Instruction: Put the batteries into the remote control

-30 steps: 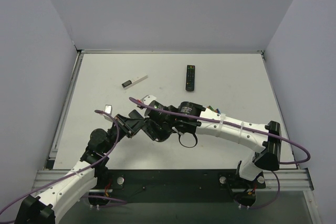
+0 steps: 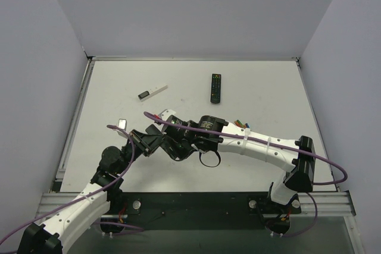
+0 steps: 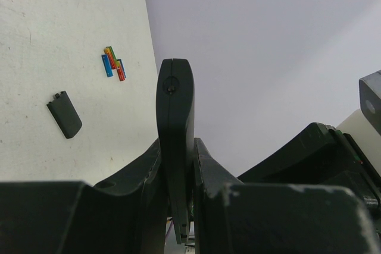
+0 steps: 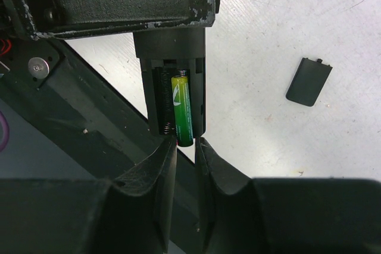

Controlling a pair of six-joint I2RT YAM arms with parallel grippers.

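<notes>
My left gripper is shut on a black remote (image 3: 175,105), held upright in the left wrist view. In the right wrist view its open battery compartment (image 4: 157,99) faces me, with a green battery (image 4: 182,111) in it, its lower end at the fingertips of my right gripper, which is part open with a narrow gap. The detached battery cover (image 4: 308,81) lies on the table. Loose coloured batteries (image 3: 113,60) lie in a small group on the table, partly hidden by my right arm in the top view.
Another black remote (image 2: 215,87) and a white remote-like object (image 2: 153,92) lie at the back of the white table (image 2: 256,87). Walls enclose the sides and back. My two arms crowd the front middle.
My right arm has shifted very slightly left and down in the top view. The left arm shows no visible change.
</notes>
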